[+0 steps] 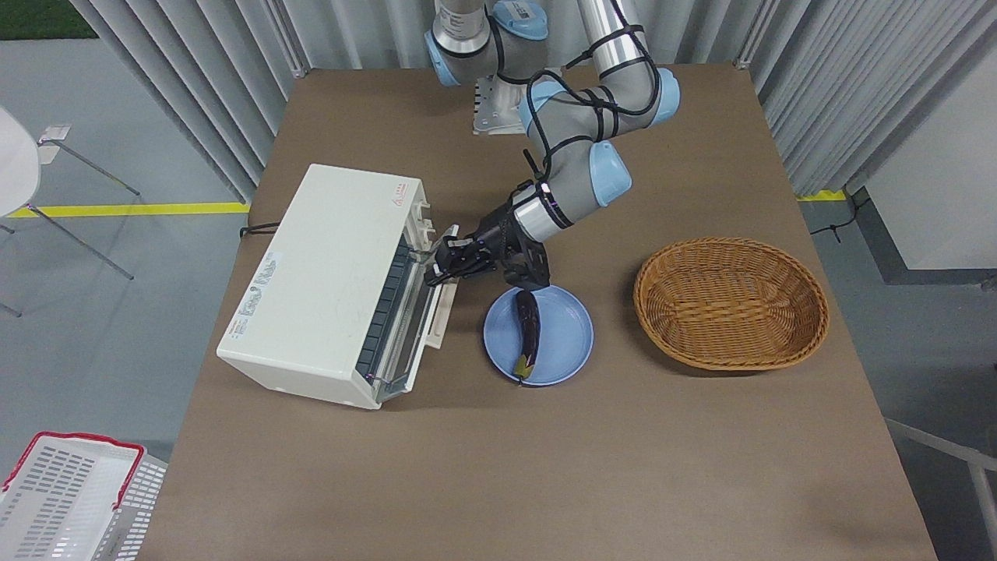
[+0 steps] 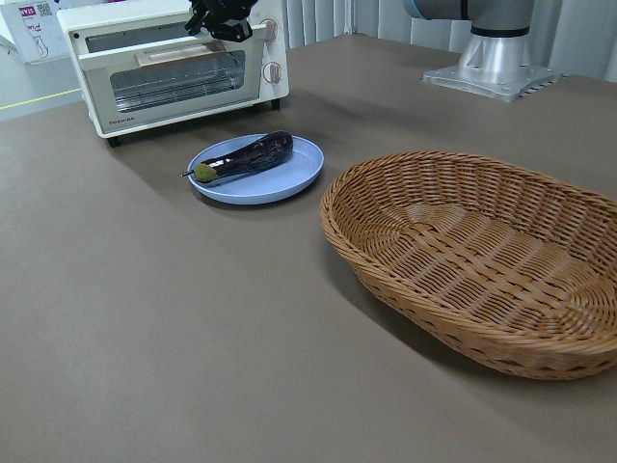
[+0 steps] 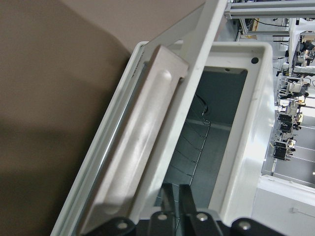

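A white toaster oven [image 1: 309,266] sits on the table, its door [image 3: 198,44] tilted partly open, with the handle [image 3: 138,128] on its outside. My gripper is at the top of the door, fingers low over the gap into the oven, where a wire rack shows; the fingers look close together, and whether they grip the door is unclear. A blue plate [image 1: 565,341] below the arm holds an eggplant [image 1: 527,323] lying across it, also seen in the left view.
A wicker basket [image 1: 731,303] stands right of the plate. The brown table [image 1: 561,467] is clear at the front. The robot base is at the back.
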